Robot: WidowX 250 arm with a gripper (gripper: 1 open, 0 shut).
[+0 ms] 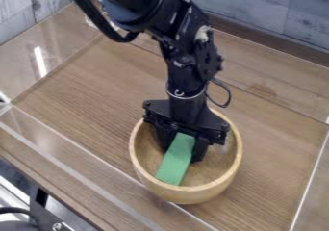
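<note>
A black robot arm reaches down from the top into a round light wooden bowl (149, 177). Its gripper (193, 141) is inside the bowl, shut on a green oblong object (175, 162) that lies tilted in the bowl, its lower end near the front wall. The fingertips are partly hidden by the object and the dark gripper body.
The wooden table (90, 100) is bare around the bowl, with free room to the left and right. Pale plank walls stand at the back and upper left. The table's edge runs along the lower left, with cables and a frame beyond it.
</note>
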